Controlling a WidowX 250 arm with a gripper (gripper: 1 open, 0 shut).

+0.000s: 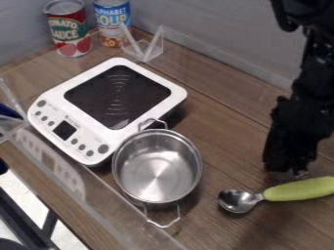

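Observation:
My black gripper (284, 156) is at the right of the camera view, low over the wooden counter, just above a spoon (239, 199) with a metal bowl and a yellow-green handle. The gripper looks shut, with nothing visible between its fingers, though its dark tips are hard to make out. A steel pot (156, 168) with two handles stands left of the spoon, and a white induction cooker (78, 132) sits behind the pot.
A tomato sauce can (69, 29) and an alphabet soup can (112, 21) stand at the back left, beside a clear plastic piece. The middle of the wooden counter (216, 107) is clear up to the back wall.

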